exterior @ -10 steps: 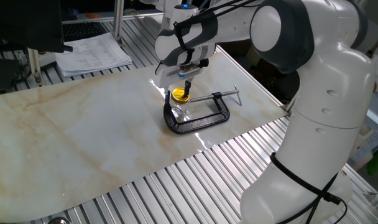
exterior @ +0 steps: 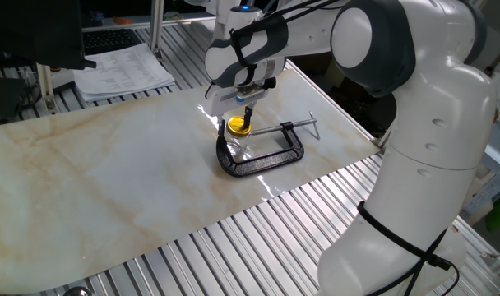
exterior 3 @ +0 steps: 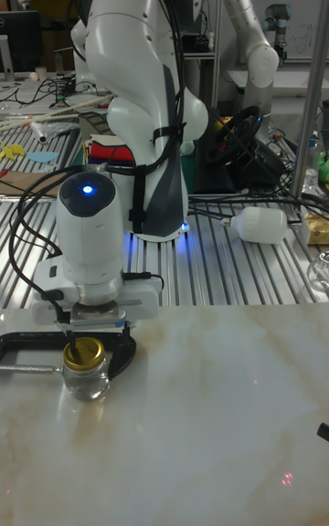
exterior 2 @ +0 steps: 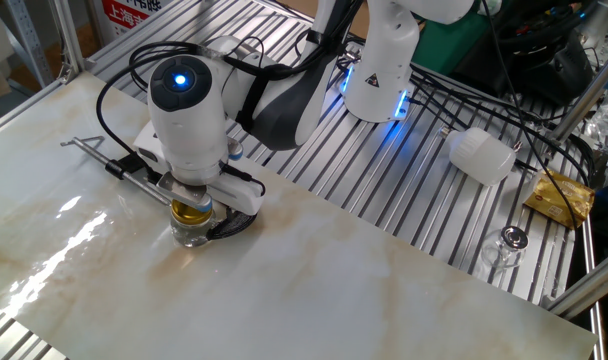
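A clear glass jar (exterior: 238,146) with a gold lid (exterior: 238,127) stands upright on the marbled table. A black C-clamp (exterior: 269,162) lies flat around it, its frame and its metal screw on either side of the jar. My gripper (exterior: 236,126) points down over the jar, with one dark finger at each side of the lid. Whether the fingers press on the lid or stand apart from it cannot be made out. From the opposite side, the lid (exterior 3: 85,352) shows under the gripper's body, close to the clamp's black frame (exterior 3: 122,352).
Most of the marbled board (exterior: 94,181) is bare. Papers (exterior: 124,74) lie beyond its far edge. On the slatted metal surface rest a white bulb-like object (exterior 2: 481,156), a small glass jar (exterior 2: 506,246) and a gold packet (exterior 2: 561,197).
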